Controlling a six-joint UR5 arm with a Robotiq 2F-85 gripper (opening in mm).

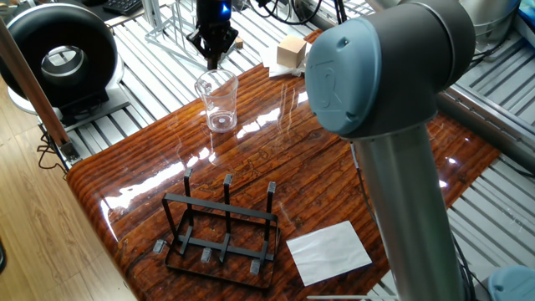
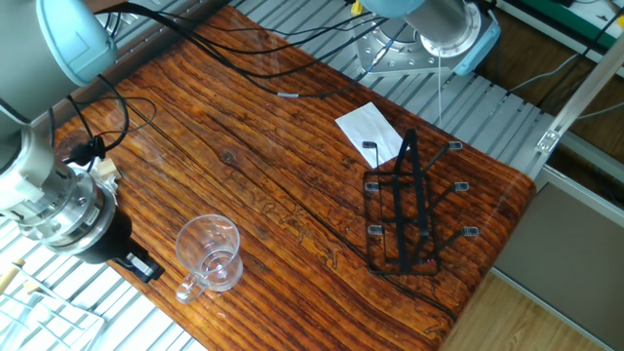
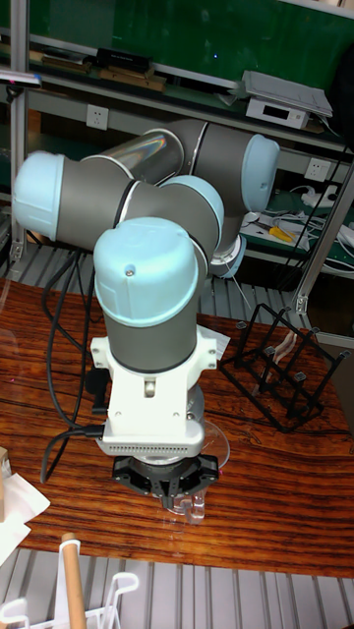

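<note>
A clear glass mug (image 1: 221, 119) stands upright near the table edge on the gripper's side. From above, its handle (image 2: 191, 287) points toward that edge. My gripper (image 1: 212, 64) points down close behind the mug's rim, its fingertips drawn together and nothing visible between them. In the second exterior view the gripper (image 2: 148, 270) shows to the left of the handle, with a small gap between. Seen from the third exterior view, the gripper (image 3: 167, 501) partly covers the mug (image 3: 216, 445). A black wire rack (image 1: 224, 244) with upright prongs sits empty across the table.
A white paper square (image 1: 329, 252) lies flat beside the rack. By the table edge is a wooden block (image 1: 291, 52) on white paper. Black cables (image 2: 263, 73) hang over the tabletop. Bare wood (image 2: 283, 205) lies between mug and rack.
</note>
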